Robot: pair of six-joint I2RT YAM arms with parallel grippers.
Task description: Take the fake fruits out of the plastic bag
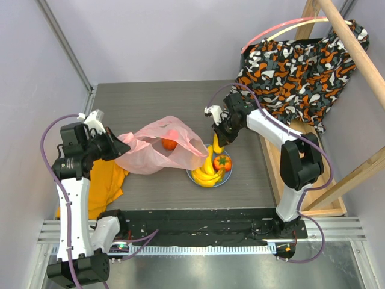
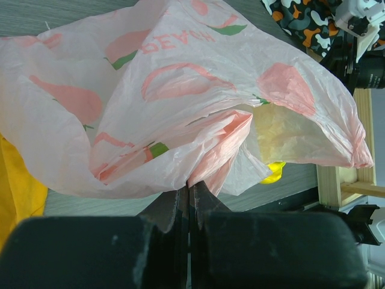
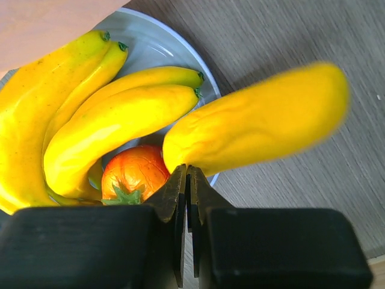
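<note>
The pink plastic bag (image 1: 157, 158) lies across the middle of the table, an orange fruit (image 1: 169, 144) showing inside. My left gripper is shut on a bunched fold of it. The fingertips of my right gripper meet with no gap. Just beyond them is a yellow oblong fruit (image 3: 258, 120), tilted, its far end blurred; it is not between the fingers. One end of this fruit overlaps the rim of the blue bowl (image 3: 180, 42). Bananas (image 3: 114, 114) and a red-orange fruit with a green calyx (image 3: 135, 174) sit in the bowl.
A yellow cloth (image 1: 107, 186) lies by the left arm. At the right, a wooden frame (image 1: 274, 171) and a camouflage fabric bag (image 1: 301, 72) border the table. Bare tabletop (image 1: 162, 99) stretches behind the plastic bag.
</note>
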